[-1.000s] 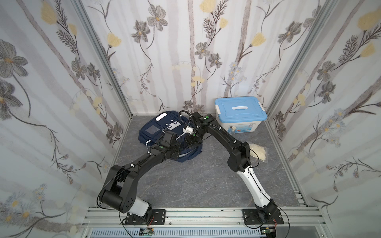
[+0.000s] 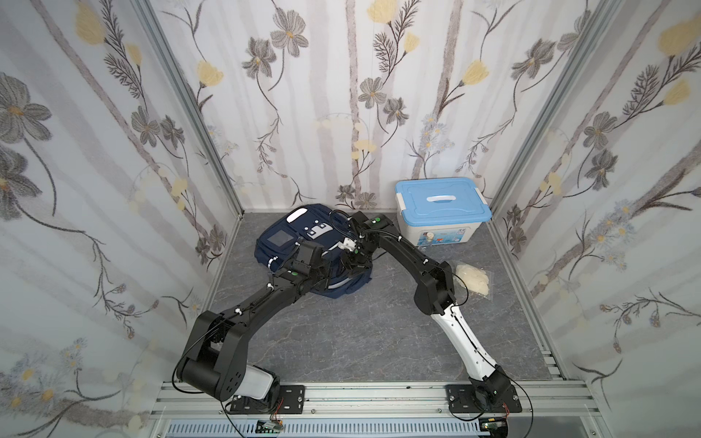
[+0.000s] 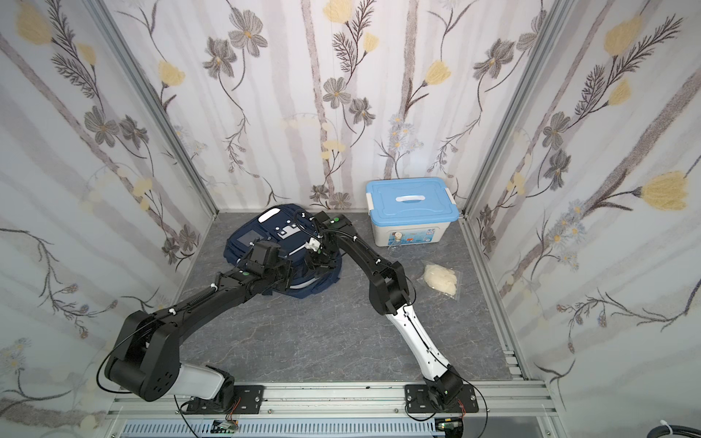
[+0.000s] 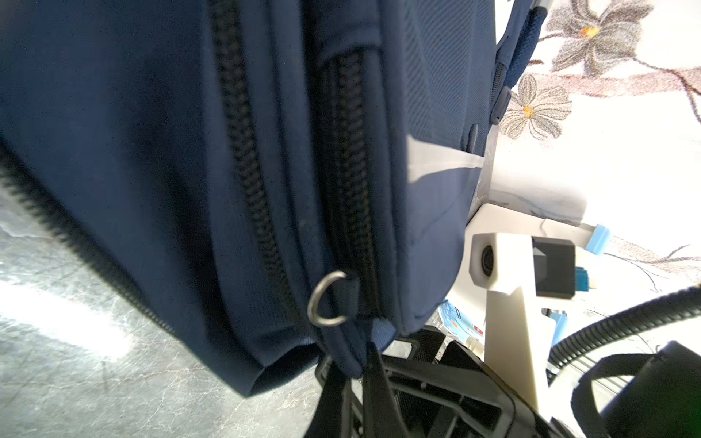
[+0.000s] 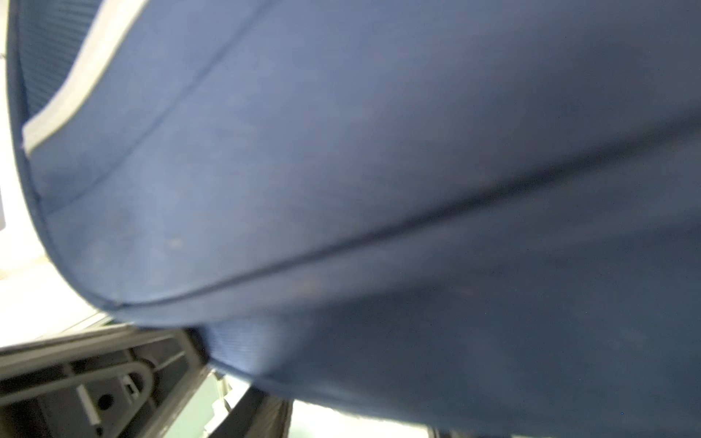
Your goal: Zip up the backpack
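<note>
The navy backpack (image 2: 281,241) lies on the floor at back left, both arms reaching onto its front right part. In the left wrist view, black zipper tracks (image 4: 248,175) run down to a metal D-ring (image 4: 315,306); just below it my left gripper is shut at the fabric's tip, whether fabric is between its fingers is unclear. My right gripper (image 2: 349,259) is beside it on the bag; in the right wrist view navy cloth (image 5: 365,131) fills most of the frame, and how far its fingers are apart is hard to see.
A lidded plastic box (image 2: 441,208) with a blue top stands at back right. A clear bag with pale contents (image 2: 473,281) lies in front of it. The floor in front of the backpack is clear.
My right arm has shifted slightly toward the front left, its gripper a little lower on the backpack. The left arm has barely moved.
</note>
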